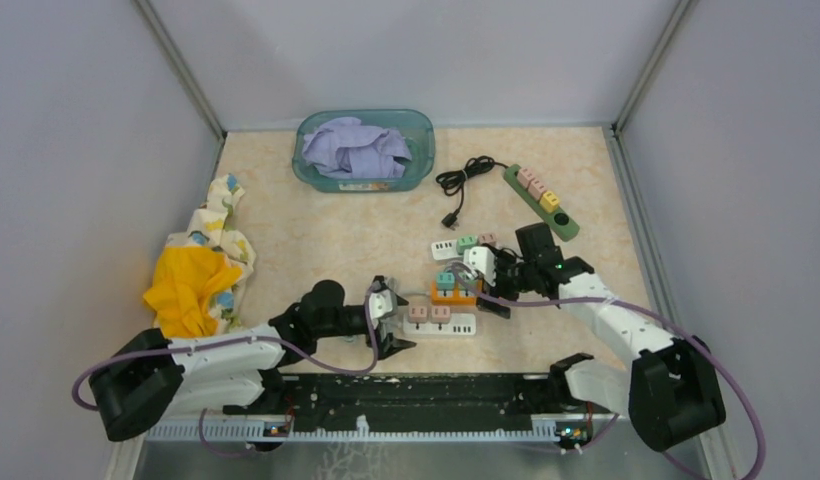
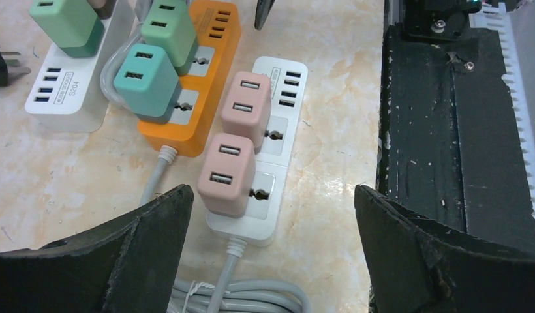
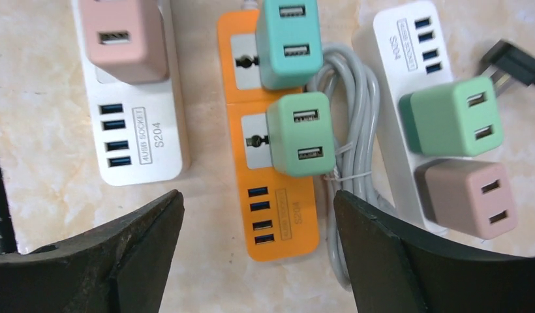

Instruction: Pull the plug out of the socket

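Pink plugs (image 2: 226,179) (image 2: 245,107) sit on a white socket strip (image 2: 278,150) at the front centre. Behind it, an orange strip (image 3: 281,215) carries a teal plug (image 3: 290,68) and a green plug (image 3: 299,140). Another white strip (image 3: 395,52) holds a green plug (image 3: 457,117) and a pink plug (image 3: 467,195). My left gripper is open at the near end of the front white strip, nothing held. My right gripper hangs open over the orange strip, fingers apart and empty.
A blue bin (image 1: 418,150) with purple cloth stands at the back. A green strip (image 1: 568,227) with plugs and black cable lies back right. Yellow cloths (image 1: 191,290) lie left. Table space is clear at centre left.
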